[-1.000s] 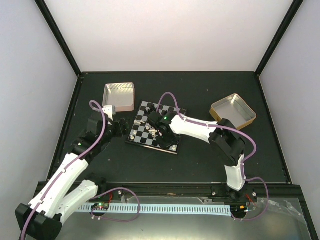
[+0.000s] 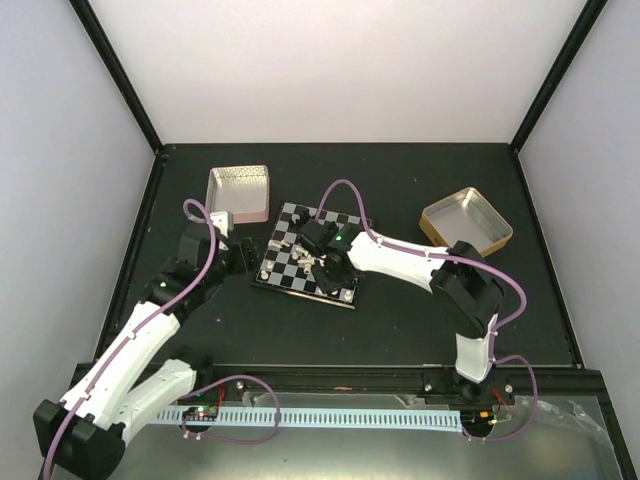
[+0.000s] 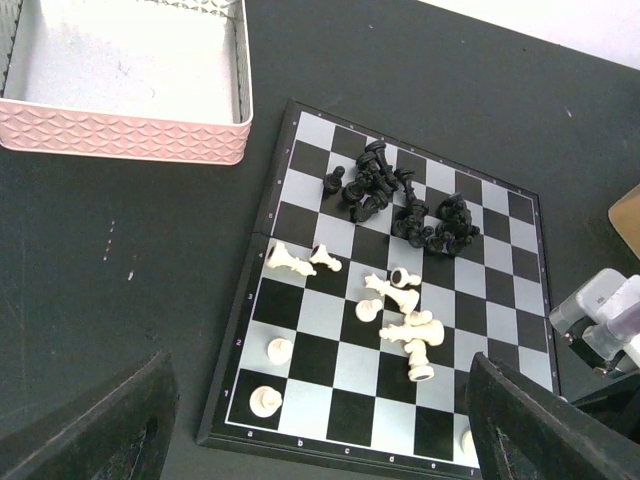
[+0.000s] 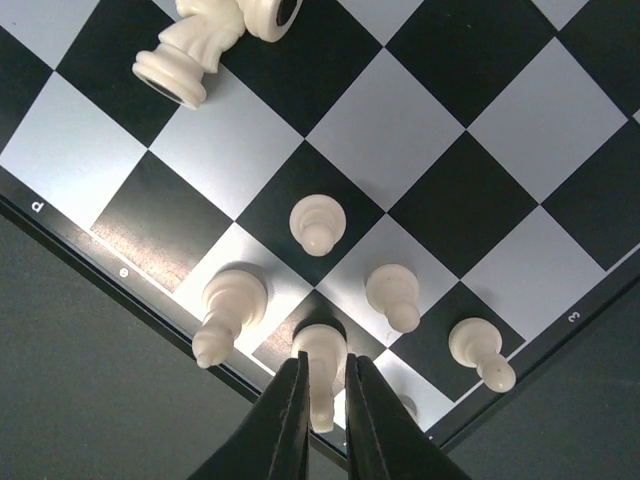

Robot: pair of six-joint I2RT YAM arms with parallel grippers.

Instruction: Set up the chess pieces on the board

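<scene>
The chessboard [image 3: 335, 365] lies at the middle of the table. Several black pieces [image 3: 372, 180] are piled on its far half, mostly on their sides. Several white pieces [image 3: 400, 296] lie near the middle. In the right wrist view, white pieces stand upright at one corner, among them a tall piece [image 4: 232, 303] and a short pawn [image 4: 318, 224]. A further tall white piece [image 4: 322, 352] stands on its square below my right gripper, whose fingers are slightly apart. My left gripper [image 2: 247, 256] is wide open and empty, left of the board.
An empty pink tray [image 2: 239, 215] stands behind the left arm, and an empty tan tray [image 2: 467, 242] is at the right. The right arm reaches over the board's right side. Dark table in front of the board is bare.
My right gripper has shifted slightly to the right.
</scene>
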